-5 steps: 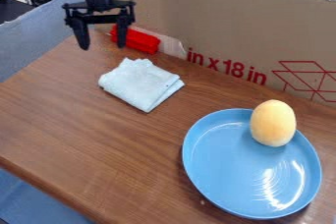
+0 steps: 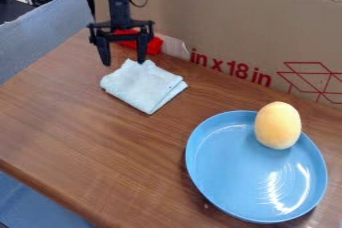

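My black gripper (image 2: 123, 50) hangs open at the upper left, its fingers pointing down just behind a folded white cloth (image 2: 142, 86). Behind the gripper lies a red object (image 2: 154, 44) against the cardboard, partly hidden by it. A yellow egg-shaped object (image 2: 278, 124) rests on the back part of a blue plate (image 2: 254, 182) at the right.
A cardboard wall (image 2: 227, 22) with red print runs along the back of the wooden table (image 2: 80, 142). A blue-grey padded edge (image 2: 34, 37) borders the left. The table's front middle is clear.
The gripper has moved right and down, nearer the cloth and in front of the red object. The cloth, plate and yellow object have not moved.
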